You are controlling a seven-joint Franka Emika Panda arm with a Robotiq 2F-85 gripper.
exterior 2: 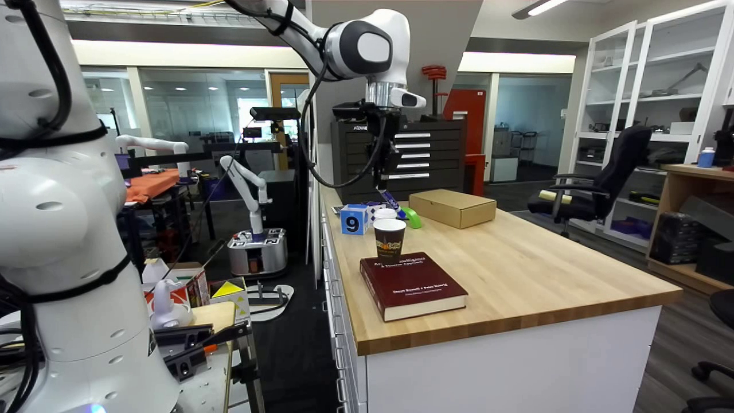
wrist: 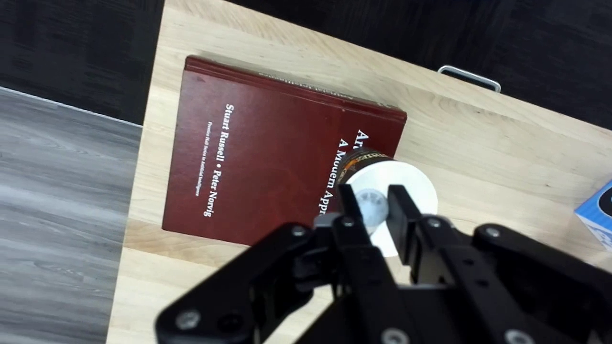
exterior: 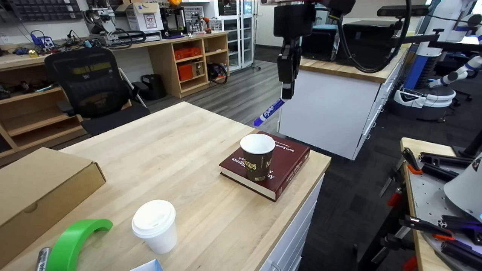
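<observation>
A blue Expo marker (exterior: 269, 112) hangs tilted from my gripper (exterior: 285, 95), which is shut on its upper end. In exterior view 1 the marker's lower tip is above the rim of a dark paper cup (exterior: 258, 163) and clear of it. That cup stands upright on a maroon book (exterior 2: 413, 283) near the table's corner. From the wrist view, my gripper is over the cup's white opening (wrist: 421, 192); the marker is seen almost end-on between the fingers, most of its length hidden.
A white lidded cup (exterior: 154, 225), a green arch (exterior: 77, 241) and a cardboard box (exterior: 45, 189) occupy the table's other end. Beside them is a blue number box (exterior 2: 354, 219). The table's middle is bare. Its edge (exterior: 293, 216) runs close to the book.
</observation>
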